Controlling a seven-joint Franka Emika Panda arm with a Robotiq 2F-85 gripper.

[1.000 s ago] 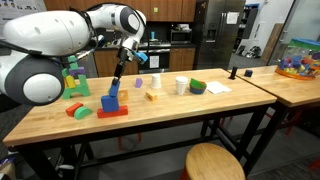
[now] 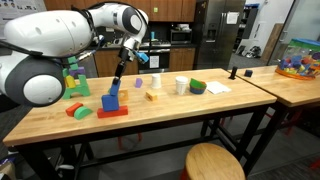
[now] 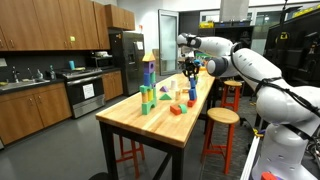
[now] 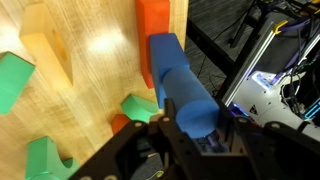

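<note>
My gripper is shut on a blue cylinder [image 4: 188, 95], whose round end faces the wrist camera. The cylinder stands upright over a blue block [image 4: 165, 46], and that block rests on a long red block [image 4: 153, 20]. In exterior view 1 the blue block [image 2: 110, 102] sits on the red block [image 2: 113, 113] near the table's front edge, with the cylinder [image 2: 115, 87] just above it. Whether the cylinder touches the block is hard to tell.
A tower of green and other colored blocks [image 2: 74, 86] stands to the left. Beside the red block lie a green piece [image 2: 82, 113] and a red piece [image 2: 73, 108]. A yellow block [image 2: 151, 95] and a green bowl [image 2: 197, 87] are to the right; the table's right part has a white sheet and small black objects on it.
</note>
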